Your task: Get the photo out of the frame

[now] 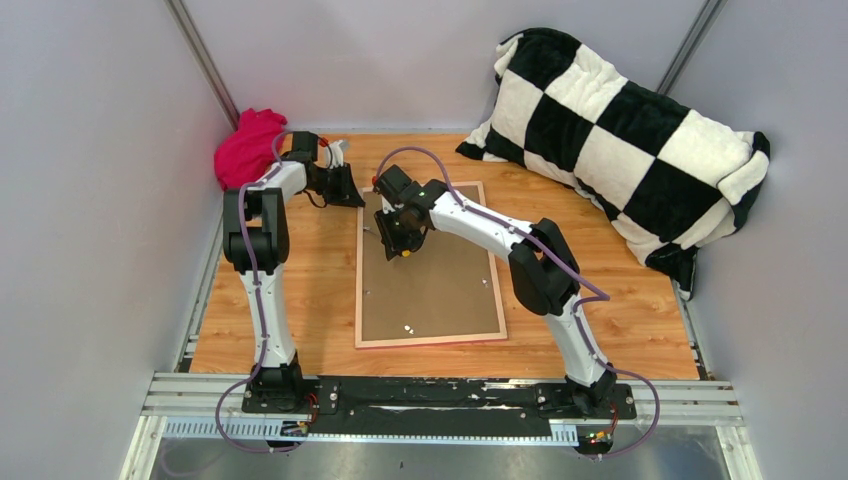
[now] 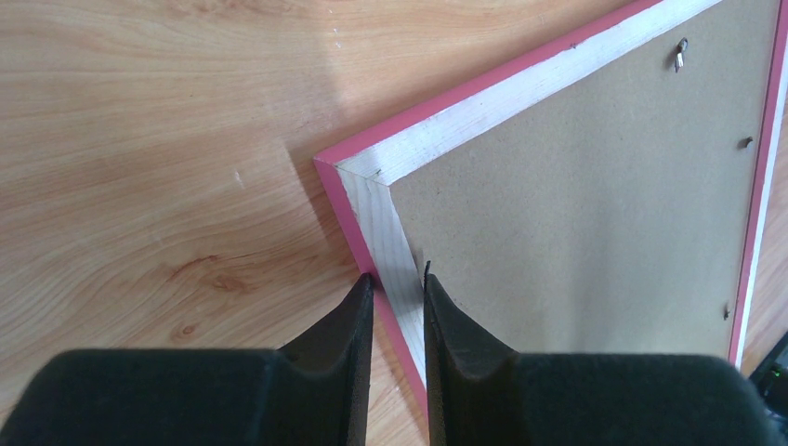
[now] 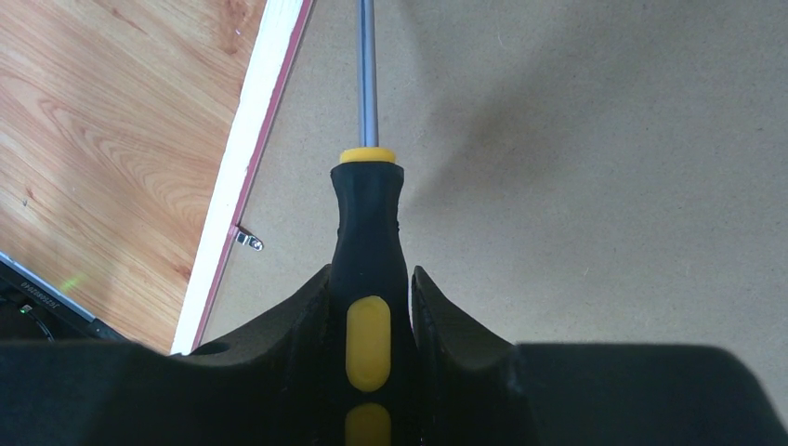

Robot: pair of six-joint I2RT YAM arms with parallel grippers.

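Observation:
The picture frame [image 1: 430,300] lies back side up on the table, a brown backing board [image 2: 585,214] inside its pink and white rim [image 2: 492,98], held by small metal tabs [image 2: 680,56] [image 3: 249,240]. My left gripper is shut on the rim near the far left corner. My right gripper is shut on the black and yellow handle of a screwdriver [image 3: 368,214], whose metal shaft reaches over the board; its tip is out of the right wrist view.
A checkered pillow [image 1: 620,140] fills the back right, and a red cloth [image 1: 245,150] lies at the back left. Bare wooden table [image 1: 310,290] surrounds the picture frame on the left, and walls enclose the sides and back.

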